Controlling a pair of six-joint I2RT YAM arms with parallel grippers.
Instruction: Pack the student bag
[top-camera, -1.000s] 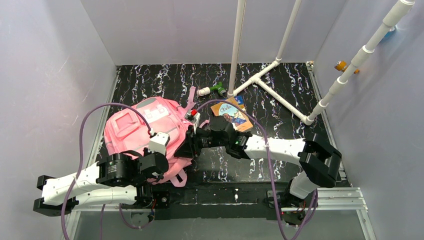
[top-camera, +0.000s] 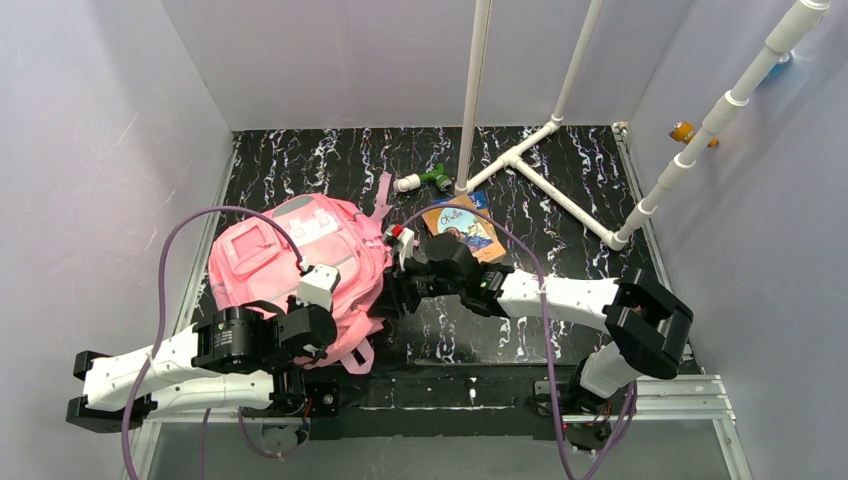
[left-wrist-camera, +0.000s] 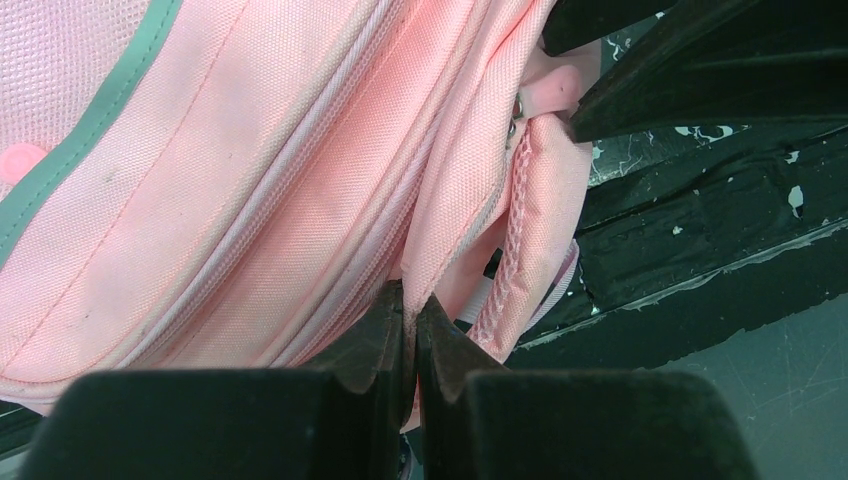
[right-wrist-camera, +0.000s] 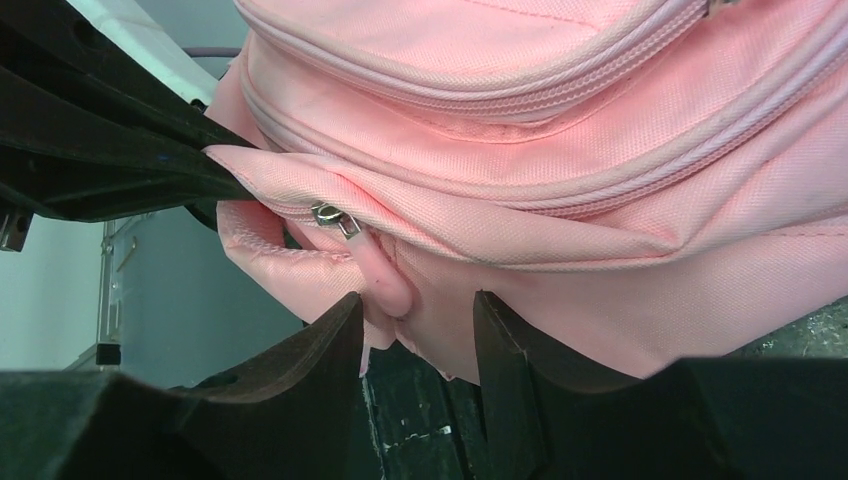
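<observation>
A pink backpack (top-camera: 280, 245) lies at the table's left, zippers toward the arms. My left gripper is shut on a fold of its fabric near the side zipper. My right gripper stands open facing the bag's side, a pink zipper pull (right-wrist-camera: 378, 272) with a metal slider between and just beyond its fingertips; it is not closed on it. In the left wrist view the same zipper pull (left-wrist-camera: 550, 92) sits beside the right gripper's black fingers.
Books (top-camera: 460, 225) lie behind the right arm, with a green-and-white fitting (top-camera: 436, 176) farther back. White pipe frames (top-camera: 560, 197) stand at the right rear. The table's front edge runs just below the bag.
My right gripper has shifted slightly right along the bag's side over the last second. My left gripper and the bag look almost unchanged.
</observation>
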